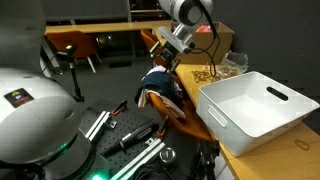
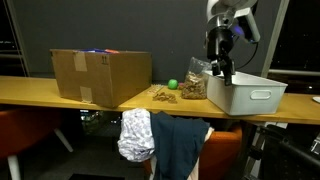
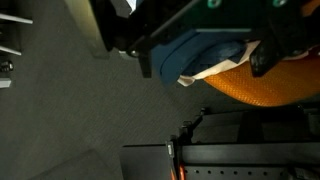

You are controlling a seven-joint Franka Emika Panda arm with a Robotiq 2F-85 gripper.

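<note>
Over an orange chair hang a dark navy cloth and a white patterned cloth. My gripper is above the clothes in exterior view 1, apart from them. Seen from the wrist, its two dark fingers stand wide apart, so the gripper is open. Blue and pale cloth shows below and between them, with the orange seat to the right. Nothing appears held.
A white bin stands on the wooden table beside the chair. Farther along are a cardboard box, a clear bag and a green ball. Open floor lies to one side of the clothes.
</note>
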